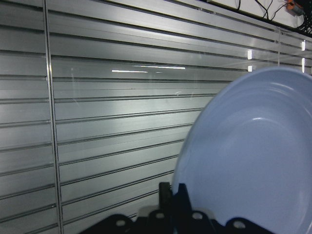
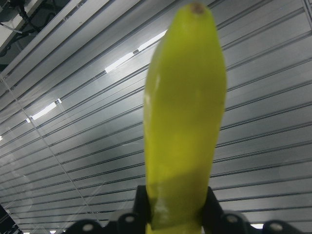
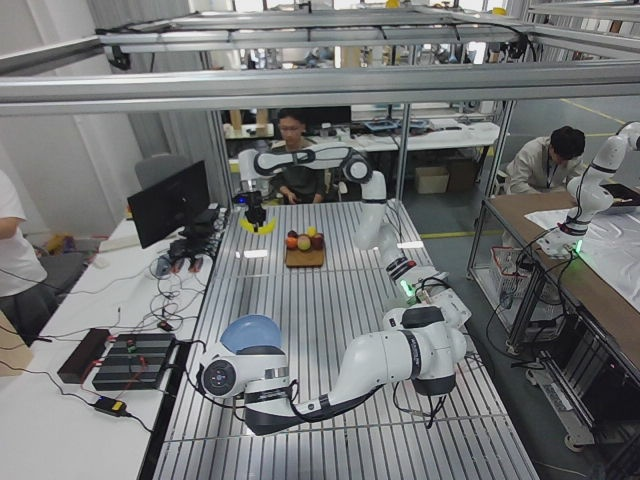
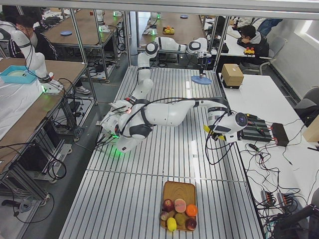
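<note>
A blue plate (image 3: 250, 333) is at the near left of the slatted table (image 3: 300, 300), partly hidden by my left arm; in the camera right view the plate (image 4: 201, 80) is at the far end. My left gripper is shut on its rim. My right gripper is shut on a yellow banana (image 2: 183, 112), held above the table's far left in the camera left view, where the banana (image 3: 258, 227) hangs below the gripper.
A wooden tray (image 4: 178, 189) holds several fruits, including an orange (image 4: 191, 209), at the right arm's end of the table. The table's middle is clear. Desks with cables and electronics (image 3: 135, 360) run alongside.
</note>
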